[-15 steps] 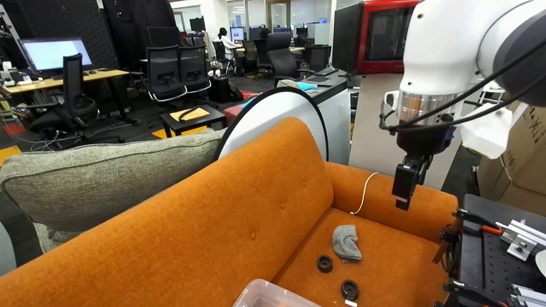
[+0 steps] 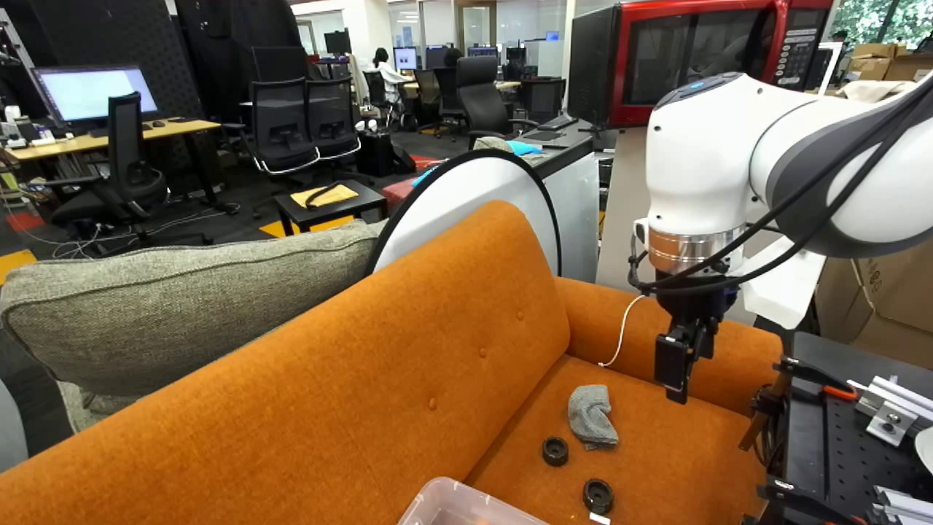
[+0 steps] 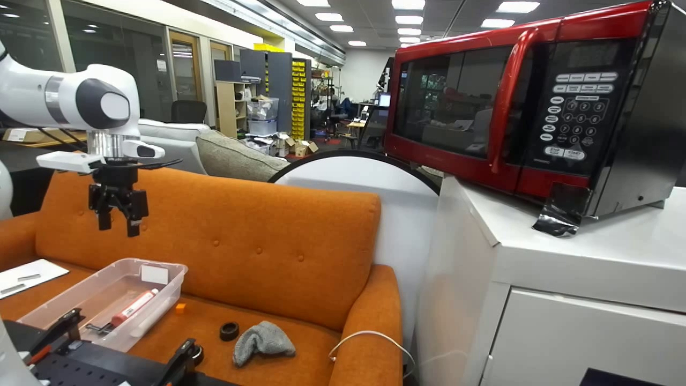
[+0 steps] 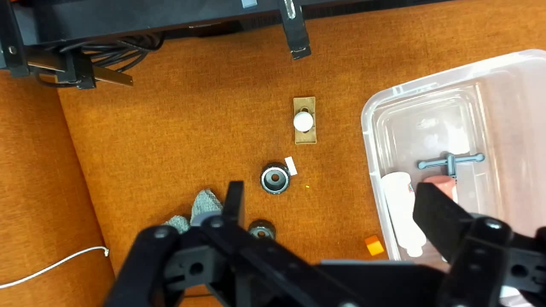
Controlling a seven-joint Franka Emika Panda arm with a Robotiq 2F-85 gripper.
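My gripper is open and empty, hanging above the seat of an orange couch (image 2: 673, 455). On the seat lie two black rings (image 4: 274, 178), one of them partly hidden by my gripper in the wrist view, and a crumpled grey cloth (image 2: 592, 415). A small tan plate with a white knob (image 4: 304, 121) and a white strip (image 4: 290, 166) rest there too. Beside them stands a clear plastic bin (image 3: 128, 328) holding a white bottle (image 4: 402, 207), a red-and-white tube (image 3: 134, 306) and a grey T-shaped piece (image 4: 451, 162). An orange block (image 4: 374, 245) sits just outside the bin.
A black pegboard table (image 2: 840, 437) with clamps runs along the couch's front. A white cord (image 2: 622, 331) hangs over the armrest. The backrest (image 3: 270, 238) rises behind the seat. Bare seat surrounds the tan plate.
In exterior view 1 my arm and gripper have come down and shifted a little to the left. The things on the couch have not moved.
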